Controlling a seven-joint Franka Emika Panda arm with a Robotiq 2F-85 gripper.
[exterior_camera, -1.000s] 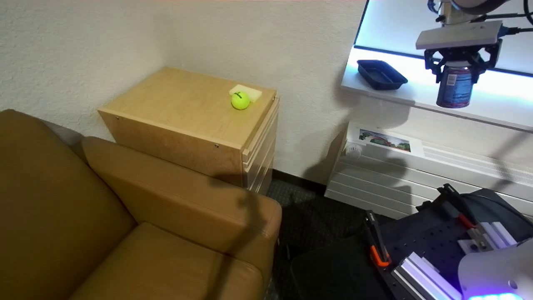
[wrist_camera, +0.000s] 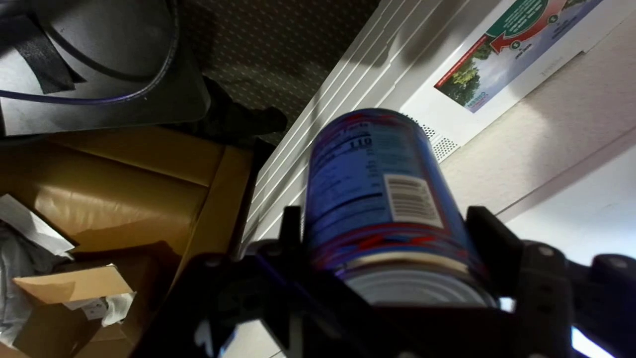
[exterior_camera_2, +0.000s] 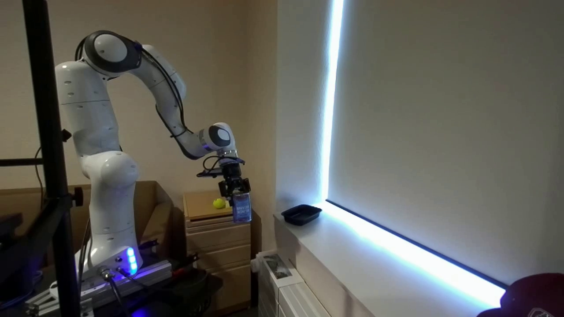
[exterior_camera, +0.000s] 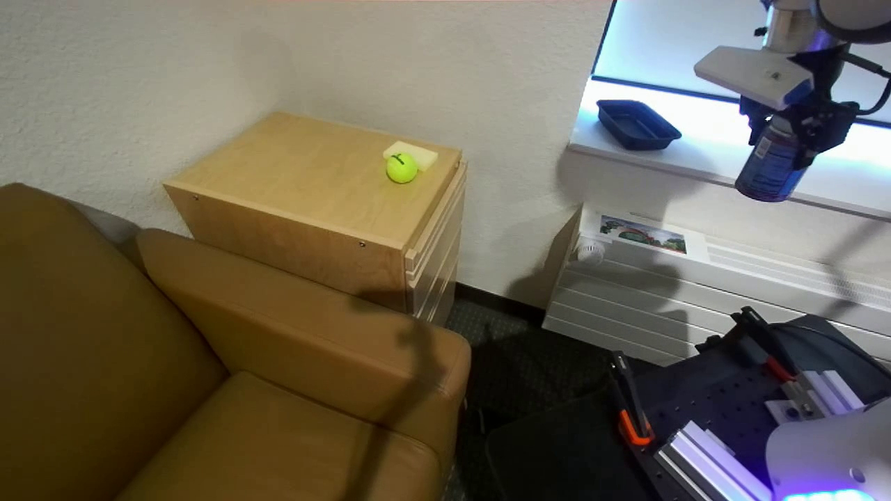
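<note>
A blue labelled can [exterior_camera: 770,165] hangs in the air at the upper right of exterior view 1, tilted a little. My gripper [exterior_camera: 785,133] is shut on its upper end, one finger on each side. From the wrist, the can [wrist_camera: 381,191] fills the middle of the view, its barcode and nutrition label facing the camera, and dark fingers [wrist_camera: 290,225] flank it. Exterior view 2 has the can [exterior_camera_2: 241,208] below my gripper [exterior_camera_2: 236,191], clear of any surface and to the left of the windowsill.
On the windowsill [exterior_camera_2: 338,243] sits an empty black tray [exterior_camera: 639,125]. A tennis ball [exterior_camera: 401,168] and a pale yellow block [exterior_camera: 424,156] rest on the wooden cabinet [exterior_camera: 292,175]. Below the sill runs a white radiator [exterior_camera: 618,292]. A brown sofa [exterior_camera: 334,317] stands at the left.
The gripper has turned and tilted with the can still held. In exterior view 1, the can's lower end has shifted slightly right and down. Tray, ball and cabinet have stayed put.
</note>
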